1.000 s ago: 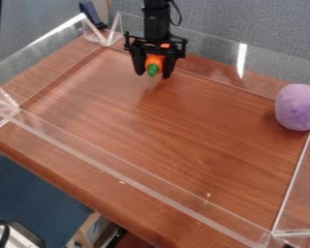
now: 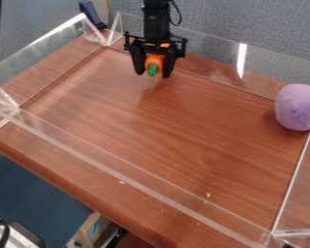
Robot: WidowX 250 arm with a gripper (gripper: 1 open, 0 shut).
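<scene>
My black gripper (image 2: pixel 155 64) hangs from the top centre at the back of the wooden tray floor. An orange object with a green tip (image 2: pixel 152 69) is between its fingers; whether they grip it is hard to tell at this size. A purple rounded object (image 2: pixel 297 107) stands at the right edge, well apart from the gripper.
Clear plastic walls (image 2: pixel 232 53) border the wooden surface (image 2: pixel 158 145) on its sides. The middle and front of the surface are bare. Dark floor and some equipment lie outside at the lower left.
</scene>
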